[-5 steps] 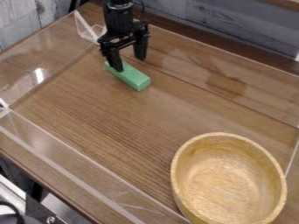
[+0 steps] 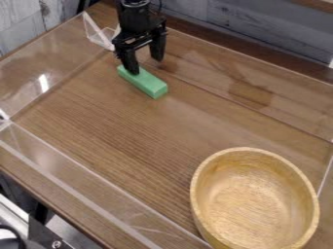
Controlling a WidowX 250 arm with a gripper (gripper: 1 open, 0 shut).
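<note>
A green block point(image 2: 144, 84) lies on the wooden table point(image 2: 117, 156) in the upper middle. Just behind it is my black gripper point(image 2: 140, 50), reaching down from the top with its fingers open over the block's far end and to its right. Whether the fingertips touch the block is too small to tell.
A large pale yellow bowl point(image 2: 254, 199) stands at the lower right. Clear plastic hangs or lies left of the gripper near the top. The middle and back right of the table are clear, with a wall along the back.
My gripper has shifted very slightly near the far end of the green block. The block and the bowl look essentially where they were.
</note>
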